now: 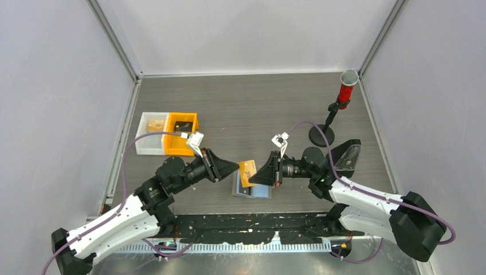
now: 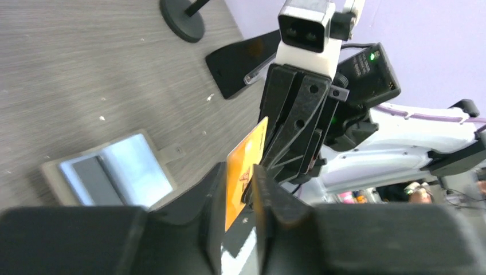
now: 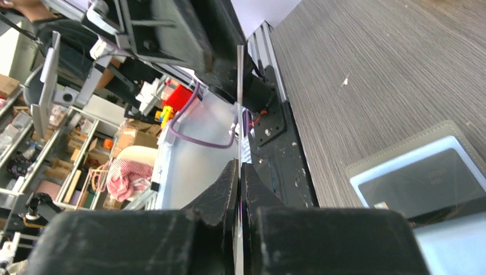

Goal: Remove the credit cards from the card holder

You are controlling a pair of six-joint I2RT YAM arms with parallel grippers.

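An orange card (image 1: 247, 172) is held up over the card holder (image 1: 261, 191), with my right gripper (image 1: 251, 181) shut on its lower right part. In the right wrist view the card shows as a thin upright edge (image 3: 240, 97) rising from the closed fingers. At the card's left edge is my left gripper (image 1: 238, 167), its fingers part open. The left wrist view shows the card (image 2: 246, 163) in line with the gap between those fingers; whether they touch it I cannot tell. The holder (image 2: 134, 172) lies on the table, with a grey-and-blue face.
At the back left, a white bin (image 1: 150, 147) contains an orange card, and the orange bin (image 1: 179, 150) beside it contains a dark card. A red microphone (image 1: 346, 91) on a stand and a black box (image 1: 347, 156) occupy the right. The back middle table is clear.
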